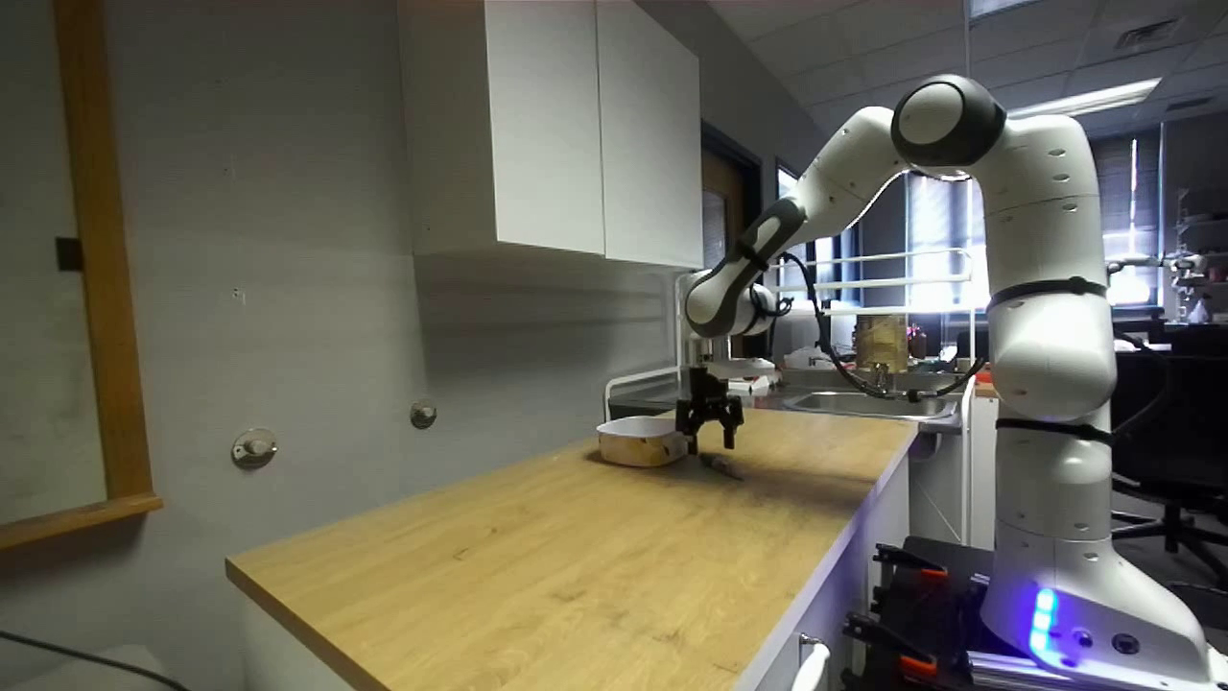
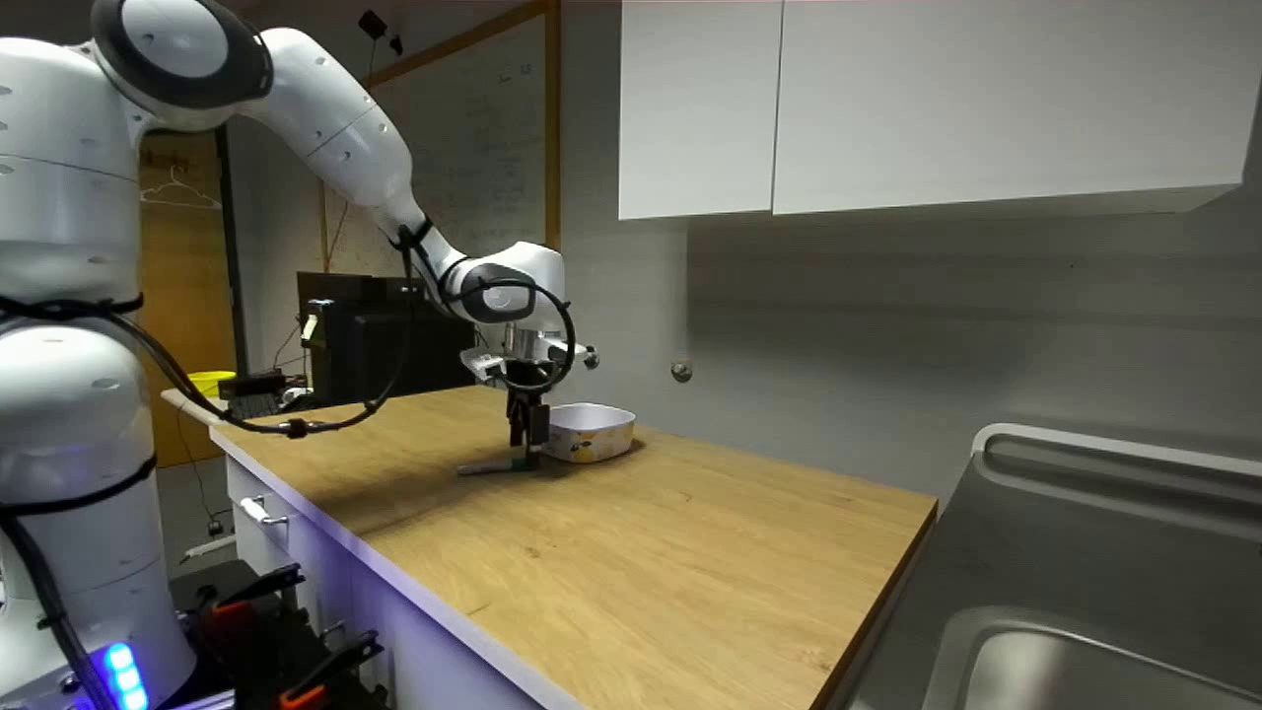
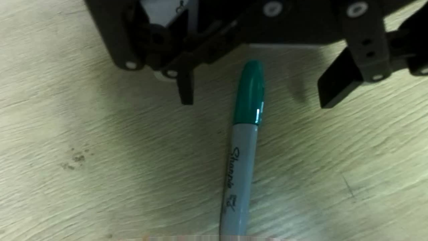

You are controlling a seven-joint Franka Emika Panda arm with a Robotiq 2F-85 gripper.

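A grey Sharpie marker (image 3: 240,160) with a green cap lies on the wooden counter. Its capped end points in between my fingers in the wrist view, and its far end runs out of the frame's bottom. My gripper is open, one finger on either side of the cap and apart from it. In the second exterior view the gripper (image 2: 521,461) is low over the marker (image 2: 485,467). Close beside it stands a white bowl (image 2: 589,432) with a patterned outside; the first exterior view shows the bowl (image 1: 641,442) to the gripper's left.
The wooden counter (image 2: 710,521) is otherwise clear. White cabinets (image 1: 599,127) hang on the wall above its back side. A metal sink (image 1: 863,403) adjoins one end of the counter.
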